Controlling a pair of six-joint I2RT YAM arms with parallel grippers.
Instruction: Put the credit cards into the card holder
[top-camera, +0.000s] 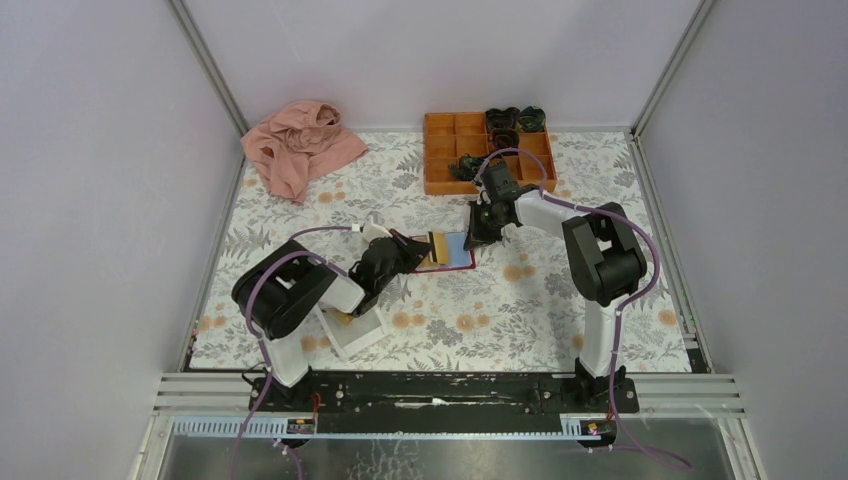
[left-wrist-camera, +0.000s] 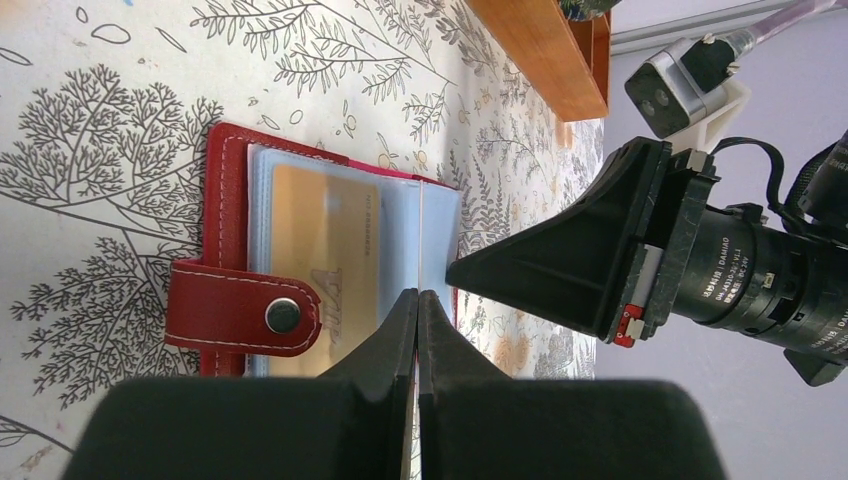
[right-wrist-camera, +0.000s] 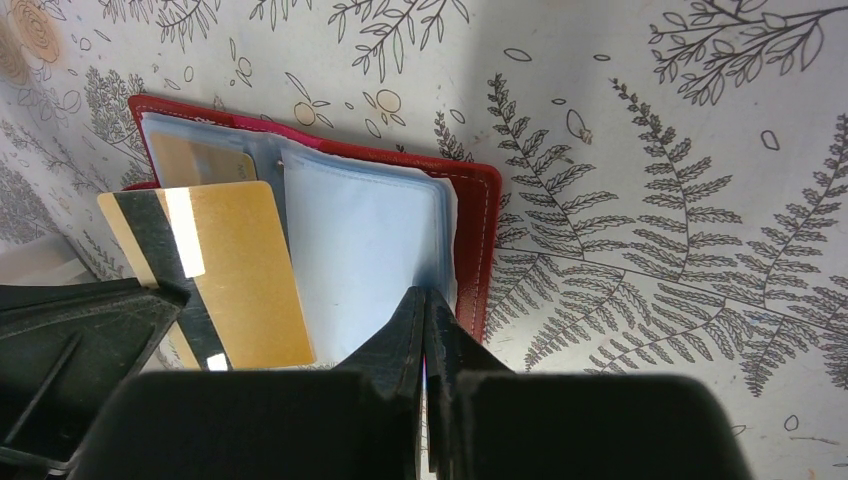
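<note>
The red card holder (top-camera: 473, 268) lies open mid-table, its clear bluish sleeves (right-wrist-camera: 350, 240) facing up. My left gripper is shut on a gold credit card (right-wrist-camera: 250, 270) with a black stripe, held over the holder's left part. In the left wrist view that card is edge-on, a thin line rising from the fingertips. Another gold card (left-wrist-camera: 310, 240) is inside a sleeve, beside the snap strap (left-wrist-camera: 240, 310). At the right edge of the sleeves, my right gripper is shut with its tips touching the plastic; whether a sleeve is pinched between them cannot be told.
A white open box (top-camera: 352, 335) lies partly under the left arm. An orange compartment tray (top-camera: 440, 180) with dark items stands behind the holder, near the right arm. A pink cloth (top-camera: 300, 145) is at the back left. The front right of the table is free.
</note>
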